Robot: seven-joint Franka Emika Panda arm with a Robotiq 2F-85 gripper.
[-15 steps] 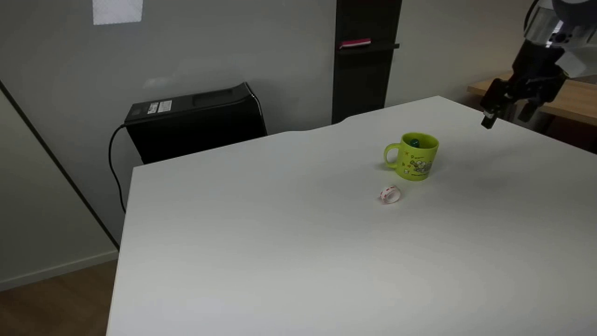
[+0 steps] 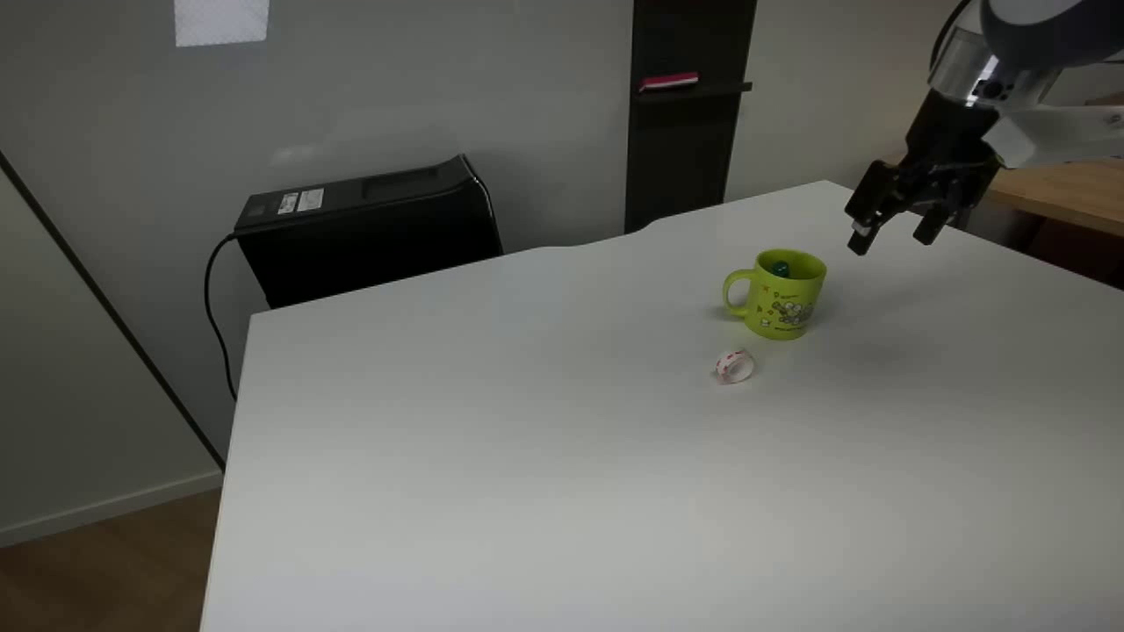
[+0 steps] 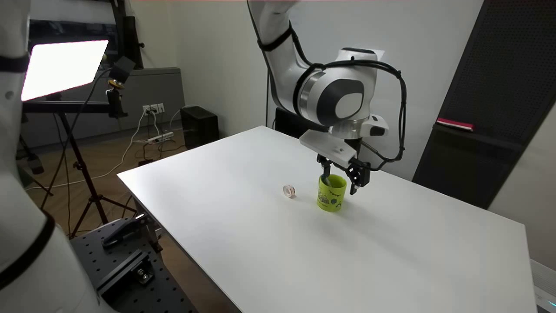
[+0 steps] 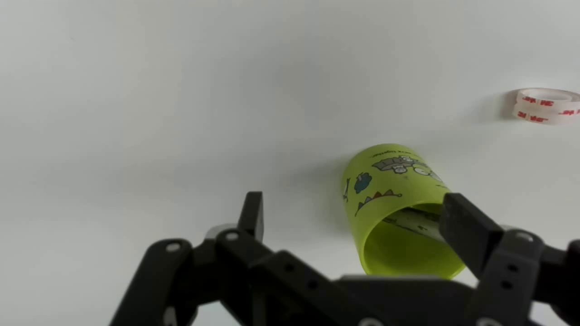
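Note:
A lime green mug [image 2: 777, 307] with printed drawings stands upright on the white table, its handle pointing left in exterior view 1. Inside it lies a pen-like object [image 4: 416, 222], only partly seen; in exterior view 1 its dark green end [image 2: 780, 269] shows below the rim. A small roll of tape [image 2: 735, 367], white with red print, rests near the mug. My gripper [image 2: 891, 244] hangs above the table to the right of the mug there, apart from it. In the wrist view the gripper is open, fingers wide apart, nothing held; its right finger [image 4: 470, 231] covers part of the mug's rim.
Bare white table [image 2: 453, 453] spreads widely around the mug and tape. A black appliance [image 2: 369, 226] stands beyond the table's far edge. In exterior view 2 a white arm part [image 3: 31, 224] fills the left side, near a lit panel [image 3: 65, 69] on a stand.
My gripper has moved left in exterior view 1, closer to the mug, and sits slightly lower. Mug and tape roll have stayed in place.

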